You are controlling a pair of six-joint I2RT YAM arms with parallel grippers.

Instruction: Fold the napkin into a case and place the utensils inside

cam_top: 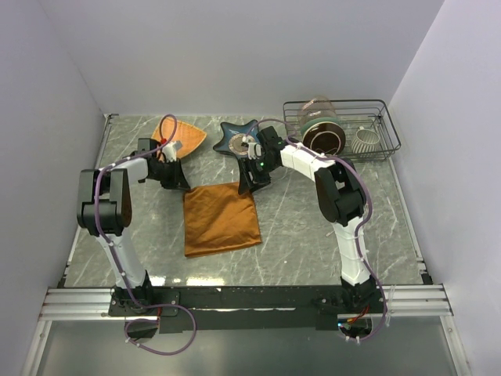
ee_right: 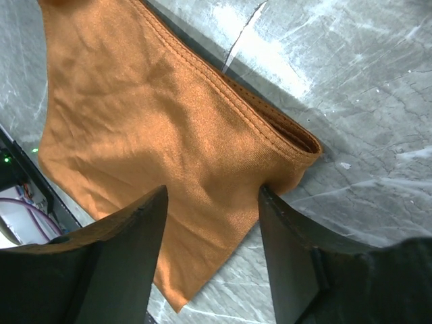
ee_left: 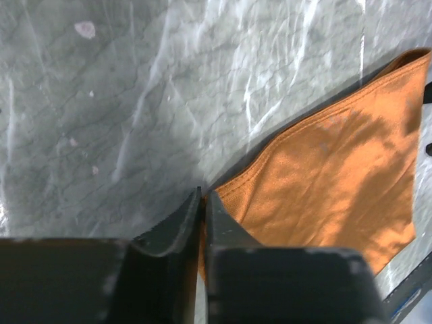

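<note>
The orange napkin (cam_top: 221, 219) lies folded on the grey marble top, its far edge showing a doubled hem. My left gripper (cam_top: 181, 186) is at its far left corner; in the left wrist view its fingertips (ee_left: 206, 202) sit close together on that corner, and whether cloth is between them is unclear. My right gripper (cam_top: 249, 185) stands open over the far right corner, which shows below its fingers in the right wrist view.
An orange three-cornered dish, partly hidden, is at the back left, a blue star-shaped dish (cam_top: 227, 141) at the back centre, and a wire rack (cam_top: 383, 129) with plates and a cup at the back right. The front right is clear.
</note>
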